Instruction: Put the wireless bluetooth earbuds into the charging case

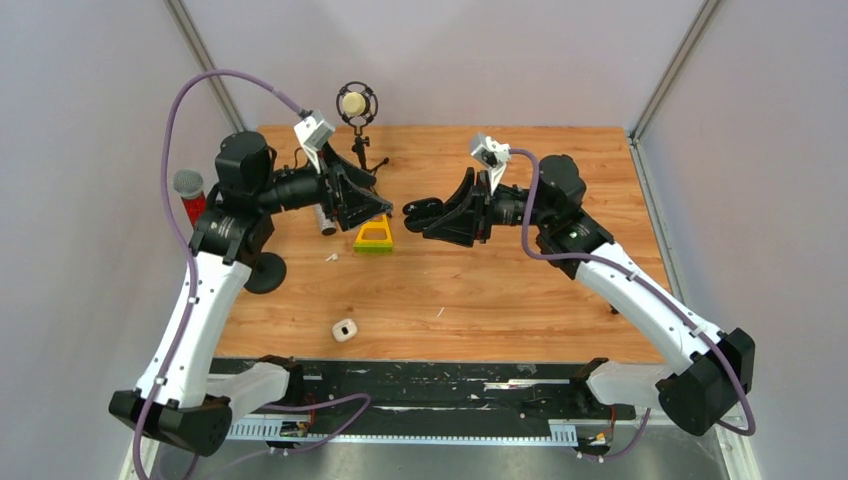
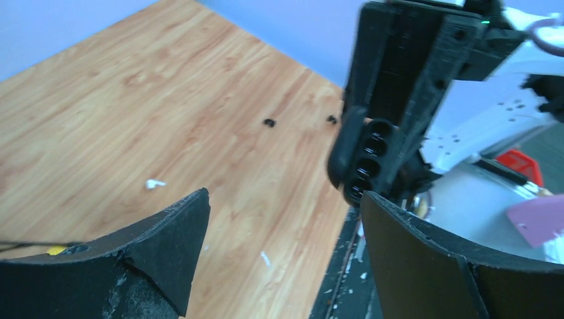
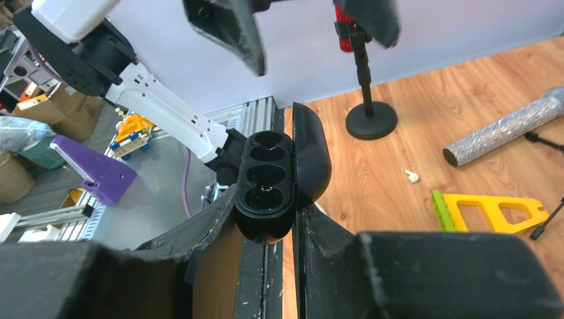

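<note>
My right gripper (image 1: 442, 219) is shut on a black charging case (image 3: 265, 187) and holds it above the table. The lid is raised, and several round dark hollows show in its face; whether anything sits in them I cannot tell. The same case appears in the left wrist view, a black body (image 2: 362, 158) just beyond the right-hand finger. With nothing between its fingers, my left gripper stands open, to the left of the case and apart from it. A small white earbud (image 3: 412, 176) lies on the table.
A yellow and green tool (image 1: 374, 234) and a silvery cylinder (image 3: 505, 126) lie at the left. A red microphone (image 1: 192, 196) on a stand and another microphone (image 1: 354, 104) stand farther back. Near the front is a small white box (image 1: 344, 330). Small dark bits (image 2: 269, 122) dot the table.
</note>
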